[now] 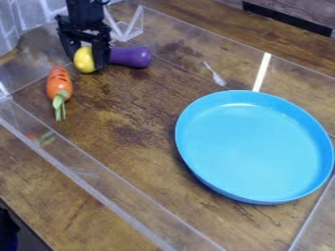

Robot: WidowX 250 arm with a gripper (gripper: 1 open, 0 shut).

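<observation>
My black gripper (84, 39) is at the top left, open, low over a yellow object (86, 61) that lies just beneath its fingers. A purple eggplant (129, 56) lies to the right of the yellow object, close against it. An orange carrot (59, 86) with a green top lies below and left of them. Whether the fingertips touch the yellow object cannot be told.
A large blue plate (254, 145) fills the right side of the wooden table. Clear plastic walls run along the left and right. The middle and lower left of the table are bare.
</observation>
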